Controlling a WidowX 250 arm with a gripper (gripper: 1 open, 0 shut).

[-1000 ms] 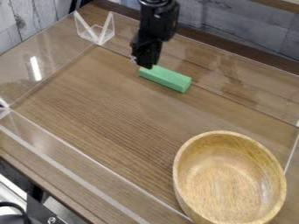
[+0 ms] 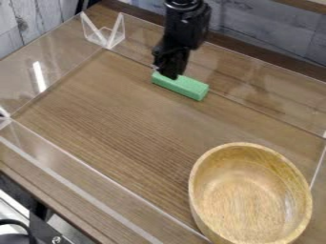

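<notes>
My dark gripper (image 2: 171, 69) reaches down from the top centre of the camera view, its tip just above the left end of a flat green block (image 2: 184, 87) lying on the wooden table (image 2: 114, 133). The gripper looks shut, with nothing visible between its fingers; whether it touches the block is unclear.
A large round wooden bowl (image 2: 249, 195) fills the lower right. A clear plastic V-shaped piece (image 2: 105, 33) is near the back left corner. The middle and left of the table are clear. The table's edges border the left side and the back.
The gripper has shifted slightly around the block's left end and sits a little lower than earlier. The block shows little or no movement.
</notes>
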